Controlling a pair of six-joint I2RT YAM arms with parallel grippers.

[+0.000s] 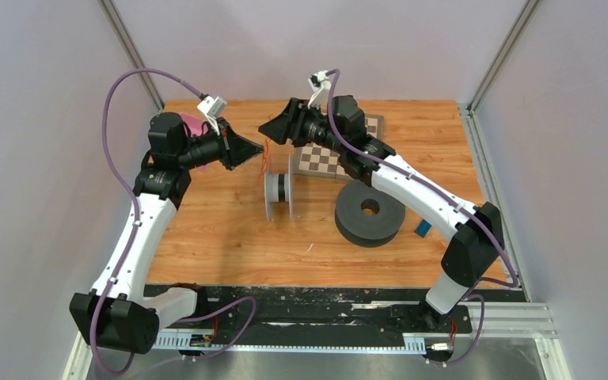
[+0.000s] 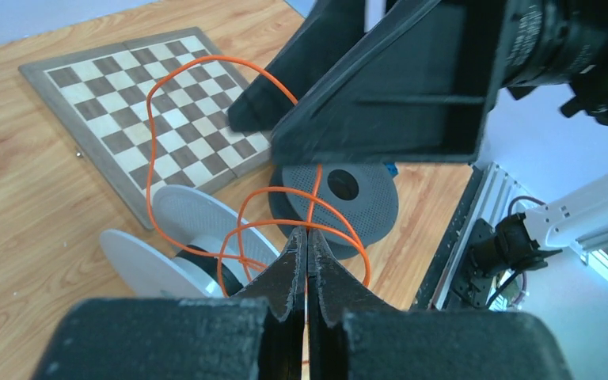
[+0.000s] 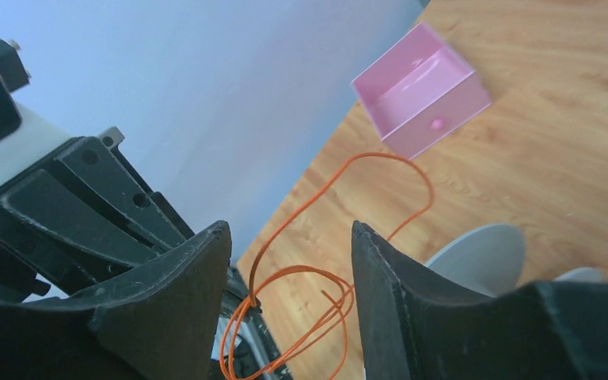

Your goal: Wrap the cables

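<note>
An orange cable [image 2: 153, 142] hangs in loose loops above the table. My left gripper is shut on a thin strand of it, and the loops spread out from its fingertips. Facing it in the top view, my right gripper [image 1: 271, 136] stands open. In the right wrist view, part of the cable [image 3: 309, 271] runs through the space between the right gripper's parted fingers [image 3: 206, 273], which are not closed on it. The left gripper's black body lies just past the right gripper's left finger.
Below the grippers stands a grey spool [image 1: 271, 202] with a black core. A chessboard [image 1: 317, 161] lies behind it, partly covered by the right arm. A dark round reel [image 1: 352, 226] sits to the right. At back left is a pink box [image 3: 423, 127]. The front table is mostly clear.
</note>
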